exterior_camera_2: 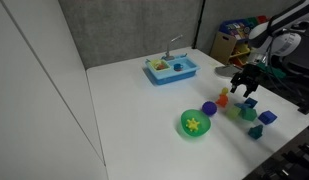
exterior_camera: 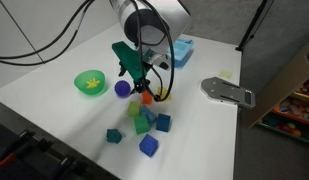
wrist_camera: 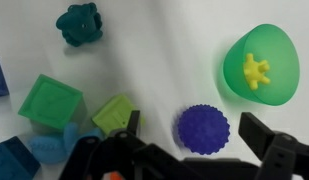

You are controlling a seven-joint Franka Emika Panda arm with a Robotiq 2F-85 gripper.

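Note:
My gripper stands open, nothing held between its fingers. In the wrist view a round purple piece (wrist_camera: 203, 129) lies on the table in the gap between the fingers, and a yellow-green block (wrist_camera: 114, 114) sits by the left finger. A green bowl (wrist_camera: 261, 62) holding a yellow piece (wrist_camera: 256, 70) is beyond the right finger. A green block (wrist_camera: 50, 102), a blue rounded piece (wrist_camera: 54, 147) and a teal piece (wrist_camera: 80, 24) lie to the left. From outside, the gripper (exterior_camera: 142, 84) hangs above the table, close to the purple piece (exterior_camera: 122, 89).
Blue blocks (exterior_camera: 148, 146) and an orange piece (exterior_camera: 147, 99) lie on the white table. A light-blue bin (exterior_camera_2: 171, 69) with pieces inside stands at the back. A grey metal plate (exterior_camera: 227, 93) lies on the right. Bare table surrounds the bowl.

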